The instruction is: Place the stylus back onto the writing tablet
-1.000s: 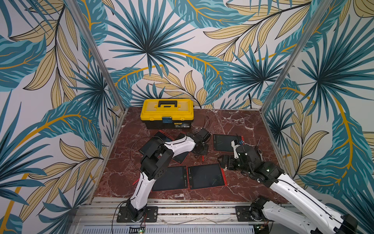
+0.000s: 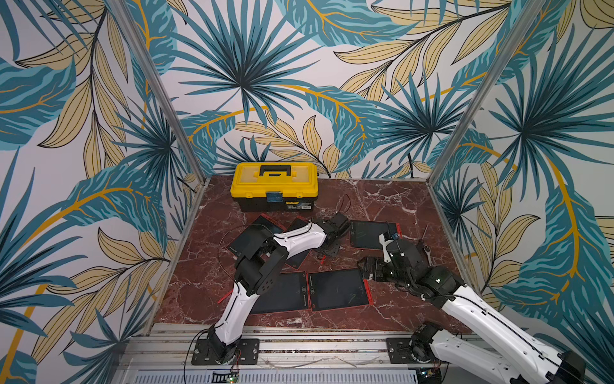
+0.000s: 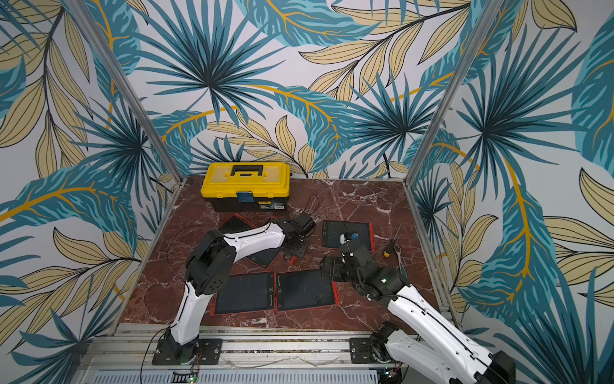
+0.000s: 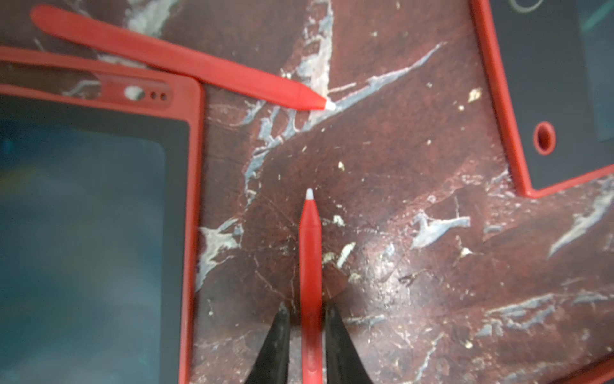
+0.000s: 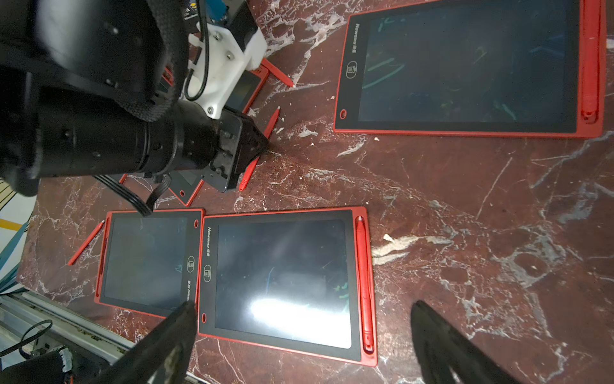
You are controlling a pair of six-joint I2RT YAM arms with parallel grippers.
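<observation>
A slim red stylus (image 4: 310,249) with a white tip is pinched between the dark fingers of my left gripper. In the right wrist view both ends of this stylus (image 5: 272,121) stick out beyond those fingers; whether it touches the table is unclear. Left of it lies a red-framed tablet (image 4: 96,256), with a second loose stylus (image 4: 179,59) along its far edge. Another tablet (image 4: 562,96) is at upper right. My right gripper is open over the front right tablet (image 5: 284,275), whose own stylus (image 5: 364,288) sits along its side.
A yellow toolbox (image 2: 275,182) stands at the back left. Beside the front left tablet (image 5: 147,259) lies a loose stylus (image 5: 85,243). A screwdriver (image 3: 388,248) and a wrench (image 3: 400,259) rest near the right edge. Both arms work close together mid-table.
My left gripper has shifted slightly right, and the stylus in it has turned, its near end swinging left. The right arm stays almost where it was.
</observation>
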